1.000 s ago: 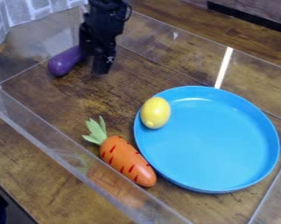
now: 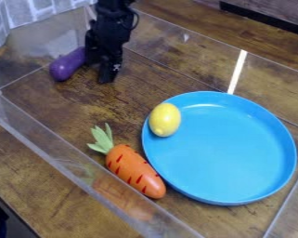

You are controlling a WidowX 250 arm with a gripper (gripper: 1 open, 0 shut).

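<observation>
My black gripper (image 2: 104,67) is low at the upper left, open, beside a purple eggplant (image 2: 70,64) lying on the wooden floor; its fingers are dark and partly blend together. A yellow lemon (image 2: 165,119) sits on the left edge of a blue plate (image 2: 226,153). An orange toy carrot (image 2: 133,170) with green leaves lies at the lower left of the plate.
Clear walls (image 2: 64,158) border the wooden work area on the left and front. The middle of the floor between the eggplant and the plate is clear, as is the area behind the plate.
My gripper has shifted slightly at the eggplant over the last second. The lemon, plate and carrot have not moved.
</observation>
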